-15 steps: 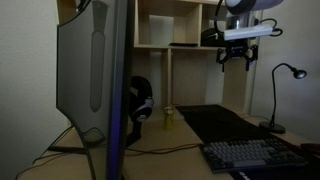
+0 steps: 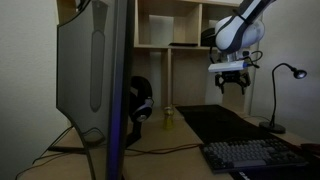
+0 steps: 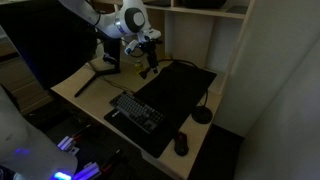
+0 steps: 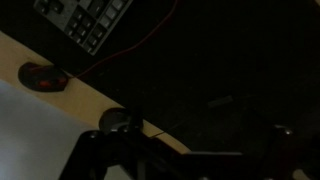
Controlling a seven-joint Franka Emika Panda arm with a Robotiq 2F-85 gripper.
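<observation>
Above the back part of the desk, my gripper (image 2: 231, 88) hangs from the white arm, pointing down, its two fingers spread and nothing between them. In exterior view 2 the gripper (image 3: 149, 72) is over the far end of the black desk mat (image 3: 176, 88). Dark fingers show along the bottom of the dim wrist view, with black mat beyond them. A keyboard (image 3: 137, 112) lies on the mat nearer the front, apart from the gripper. A small yellow object (image 2: 168, 118) stands on the desk, left of the gripper in exterior view 1.
A monitor (image 2: 92, 85) fills the left of exterior view 1, with headphones (image 2: 141, 98) behind it. The desk lamp (image 2: 274, 100) rises right of the gripper. A mouse (image 3: 181, 143) lies near the desk edge. Shelves (image 2: 157, 30) stand behind; the mat's middle is clear.
In exterior view 1 my gripper has come down from near the shelf level, lately shifting slightly left too. It stays open. The desk objects have not moved.
</observation>
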